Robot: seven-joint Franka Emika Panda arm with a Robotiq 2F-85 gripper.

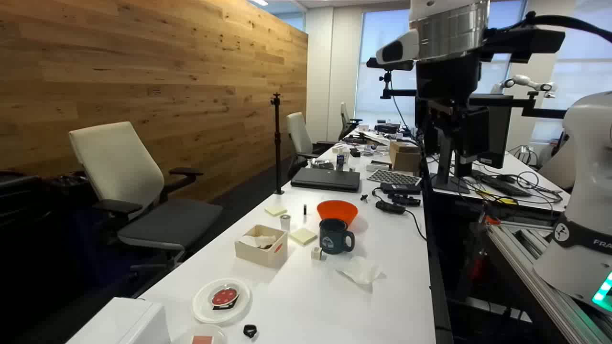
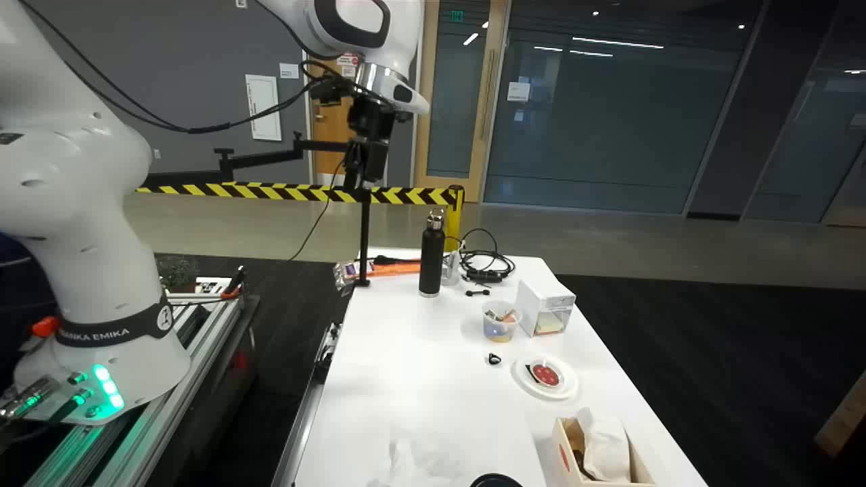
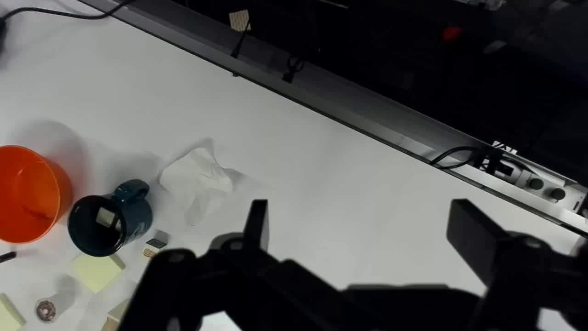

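Note:
My gripper is open high above the white table, its fingers wide apart and only bare tabletop visible between them. To its left in the wrist view lies a crumpled white tissue (image 3: 198,179). Beyond that stands a dark teal mug (image 3: 135,212) with small pale pieces inside. An orange bowl (image 3: 33,193) sits beside the mug, apparently empty. A small cube-shaped box (image 3: 152,249) and a yellow sticky-note pad (image 3: 98,270) rest close to the mug. In exterior view 1, a cream box (image 1: 261,246) holds white tissue and something dark.
A white plate (image 1: 201,306) carries a small dish with a red patterned piece. A black bottle (image 2: 432,256), a clear tub (image 2: 499,323) and a white container (image 2: 544,307) occupy the far end in exterior view 2. A black laptop (image 1: 325,179) lies past the bowl. Table beneath my gripper is clear.

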